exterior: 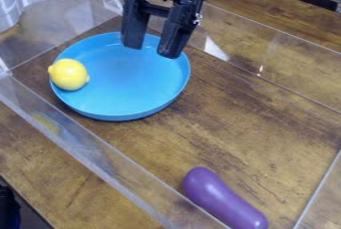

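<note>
My black gripper (155,30) hangs over the back part of a blue plate (127,84), its two fingers spread apart with nothing visible between them. A yellow lemon-like ball (68,74) rests at the left edge of the plate. A purple eggplant-like object (222,196) lies on the wooden surface at the bottom right, well apart from the plate.
Clear plastic walls border the wooden surface (246,104) on the left and right sides. The wood to the right of the plate and between it and the purple object is clear.
</note>
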